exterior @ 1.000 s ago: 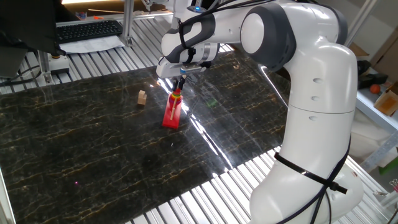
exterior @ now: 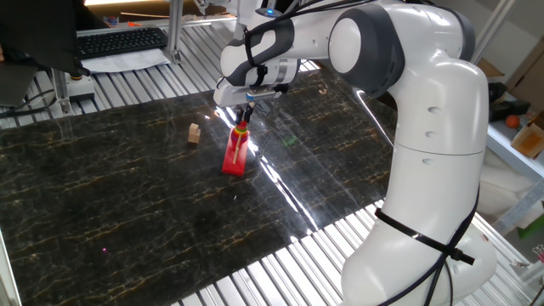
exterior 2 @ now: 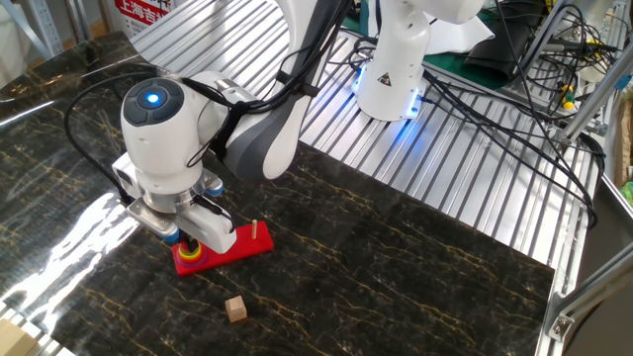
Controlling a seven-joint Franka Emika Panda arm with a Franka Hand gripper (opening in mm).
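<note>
On the dark marbled tabletop lies a red board [exterior: 234,162], its long shape clear in both views. A bare wooden peg [exterior 2: 254,229] stands near one end of it. Around the other end sits a small stack of coloured rings [exterior 2: 190,254], yellow showing among them. My gripper [exterior: 244,120] points down right over that ring end, its dark fingertips at the top of the stack. The hand covers much of the fingers in the second exterior view, so whether the fingers are parted or closed on a ring is not clear.
A small wooden block [exterior 2: 235,309] rests on the table a short way from the board. A keyboard [exterior: 122,41] lies beyond the table's far edge. Much of the marbled surface [exterior: 102,212] is free.
</note>
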